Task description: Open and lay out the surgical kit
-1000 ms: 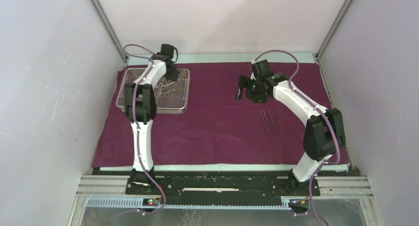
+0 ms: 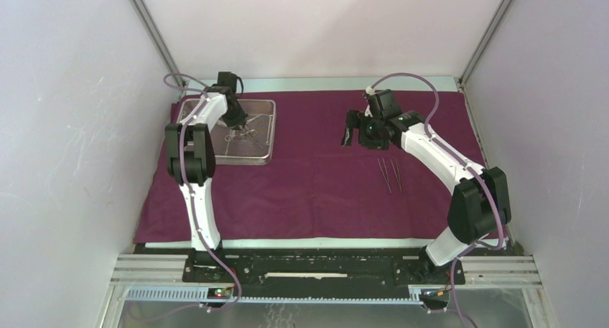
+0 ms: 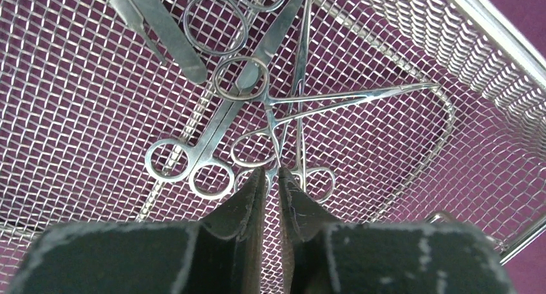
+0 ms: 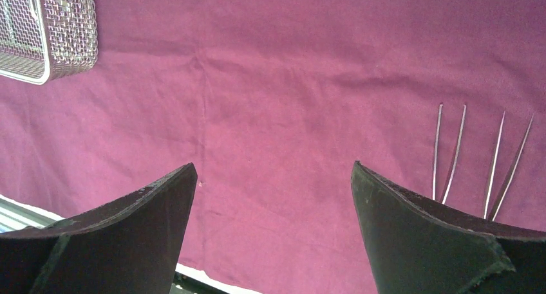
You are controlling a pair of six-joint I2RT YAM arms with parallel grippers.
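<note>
The wire-mesh tray (image 2: 268, 154) stands at the back left. In the left wrist view it holds scissors (image 3: 207, 139), a clamp (image 3: 367, 96) lying across a second clamp (image 3: 301, 56), and scalpel handles (image 3: 170, 33) at the upper left. My left gripper is over the tray, shut, with its tips in front of the second clamp's finger rings. Nothing clear shows between them, and whether they touch it is hidden. My right gripper hangs open and empty above the cloth. To its right lie two pairs of tweezers (image 4: 458, 149), side by side.
The purple cloth (image 2: 312, 199) is bare across the middle and front. Another instrument's rings (image 3: 216, 17) reach into the top of the left wrist view. The tray's raised wall (image 3: 489, 30) runs along the right side there.
My left arm has shifted left and slightly forward over the tray in the last second. The right arm has moved only slightly, and the tweezers on the cloth lie as before.
</note>
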